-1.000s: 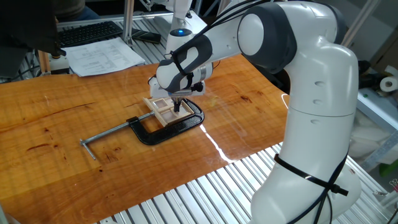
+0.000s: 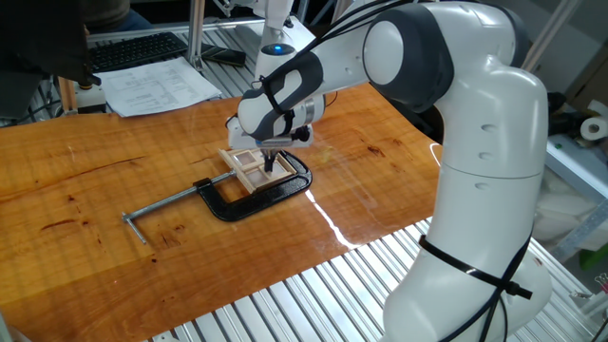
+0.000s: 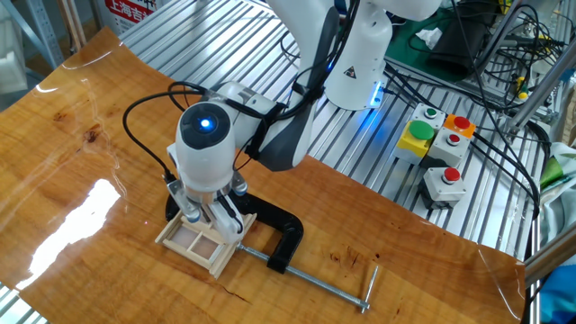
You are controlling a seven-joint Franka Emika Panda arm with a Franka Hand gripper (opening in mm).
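A small pale wooden frame (image 2: 249, 176), split into compartments by thin bars, lies flat on the wooden table. Around it sits a black C-clamp (image 2: 231, 209) whose long threaded screw (image 2: 161, 199) reaches to the frame's side. My gripper (image 2: 270, 167) points down at the frame, its dark tip low over or inside the compartments. From the other side, in exterior view 2, the wooden frame (image 3: 196, 245) shows beneath the arm, with the clamp (image 3: 286, 232) behind and to its right. The fingertips are too small and partly covered, so their opening does not show.
Papers (image 2: 160, 85) and a keyboard (image 2: 139, 51) lie beyond the left part of the table. Push-button boxes (image 3: 434, 135) stand on the slatted metal bench (image 3: 360, 148). Much of the tabletop (image 2: 85, 218) is clear around the clamp.
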